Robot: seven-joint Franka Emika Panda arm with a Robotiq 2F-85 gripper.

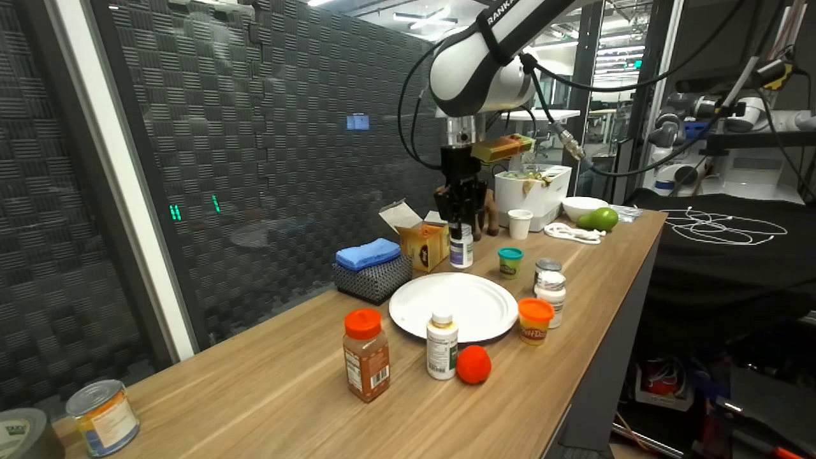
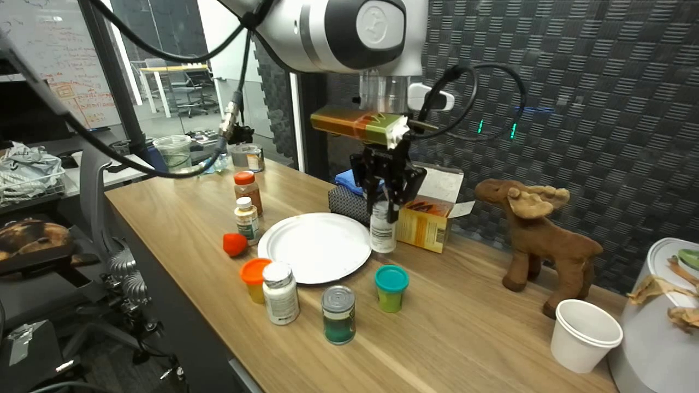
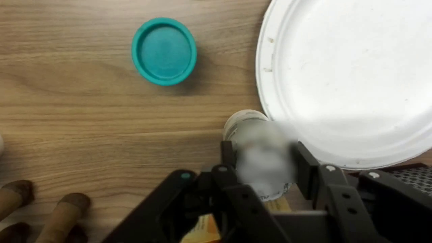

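Observation:
A white bottle with a printed label (image 2: 383, 234) is upright between the carton and the plate, in both exterior views. My gripper (image 1: 460, 228) points down from above and is shut on its upper part. In the wrist view the bottle (image 3: 265, 178) shows between the two black fingers, its near part blurred. Whether its base touches the table is hard to tell. The white plate (image 2: 314, 245) is right beside the bottle.
A teal-lidded tub (image 3: 164, 51) stands near the bottle. Behind are an open yellow carton (image 2: 422, 226), a dark mesh box (image 1: 372, 280) with a blue cloth and a plush moose (image 2: 540, 239). Several jars and cans stand round the plate; the front-left table has a can and a roll of tape on it.

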